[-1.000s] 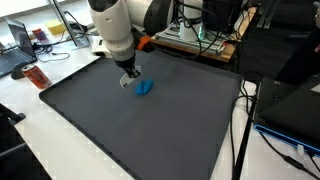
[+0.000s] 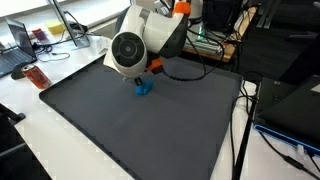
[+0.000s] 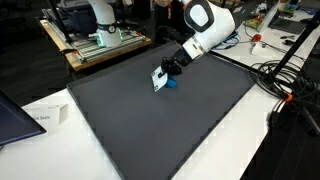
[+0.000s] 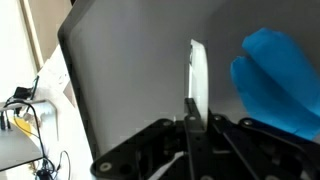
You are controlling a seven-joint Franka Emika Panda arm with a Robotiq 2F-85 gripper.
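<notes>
A thin white card-like piece (image 3: 159, 78) stands on edge on the dark mat, and the wrist view shows this white piece (image 4: 198, 75) nearly edge-on, running into the black fingers. My gripper (image 3: 173, 68) is shut on it, low over the mat; its dark fingertips appear in the wrist view, where the gripper fills the lower right. A crumpled blue item (image 2: 143, 88), perhaps cloth, lies right beside the gripper and card. It also shows as a blue shape (image 4: 278, 80) at the right of the wrist view. How deep the card sits between the fingers is unclear.
The dark mat (image 2: 110, 115) is bare in front and to the left. An orange-red can (image 2: 37, 77) stands off its far left corner. Cables (image 3: 290, 85) lie beyond one edge, and a wooden stand (image 3: 100, 45) with clutter is behind.
The arm has moved right and closer to the camera in exterior view 1, now over the blue item. The white piece, visible left of the blue item before, has shifted with the gripper.
</notes>
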